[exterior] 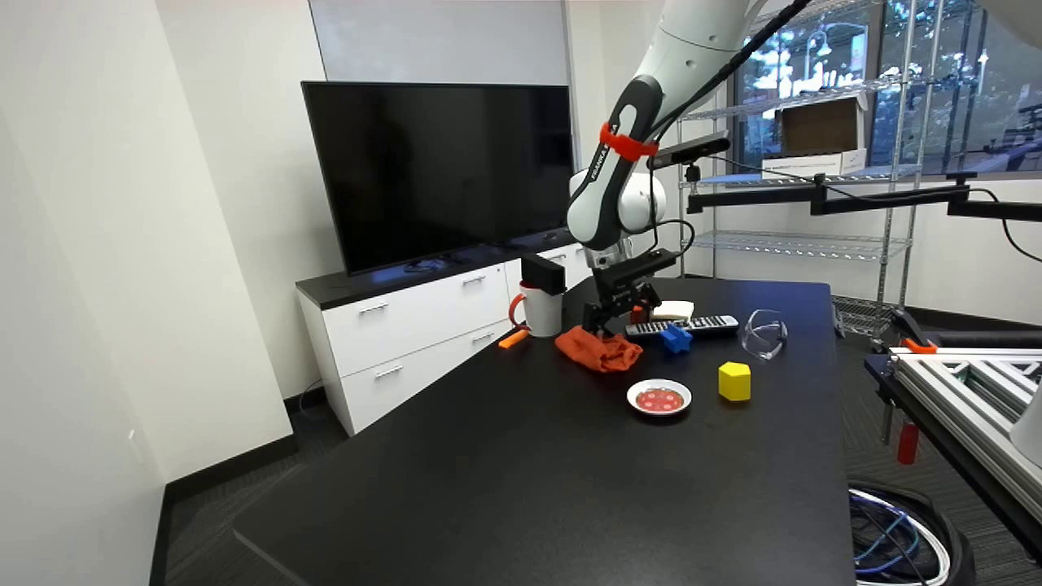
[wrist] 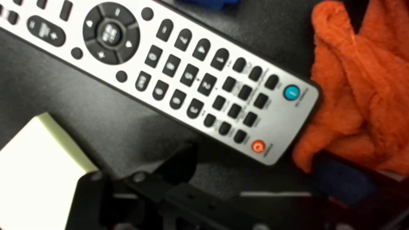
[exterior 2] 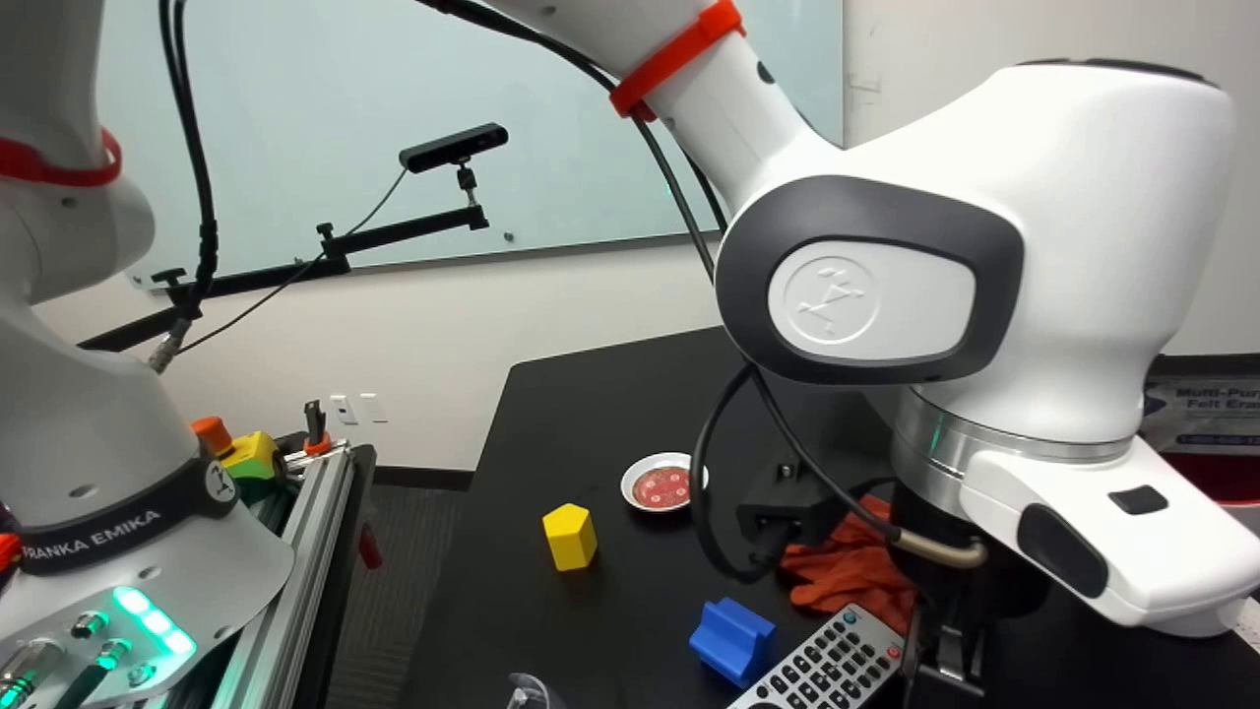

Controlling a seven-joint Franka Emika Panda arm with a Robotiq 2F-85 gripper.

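Observation:
My gripper is low over the table, its fingers spread apart at the bottom of the wrist view with dark tabletop showing between them. One dark finger (wrist: 182, 163) is on the left; the other is against or very near the crumpled orange cloth (wrist: 352, 88) on the right. Just beyond the gap lies the silver end of a remote control (wrist: 283, 115), its orange button nearest the gripper. In exterior view 1 the gripper (exterior: 617, 317) hovers behind the orange cloth (exterior: 597, 350). The arm hides much of it in exterior view 2.
Near the remote are a pale block (wrist: 42, 164) and a blue object (exterior: 676, 338). Clear glasses (exterior: 763, 334), a yellow block (exterior: 734, 381) and a small plate (exterior: 635, 402) lie toward the open side. A mug (exterior: 542, 311) stands left. The front table is clear.

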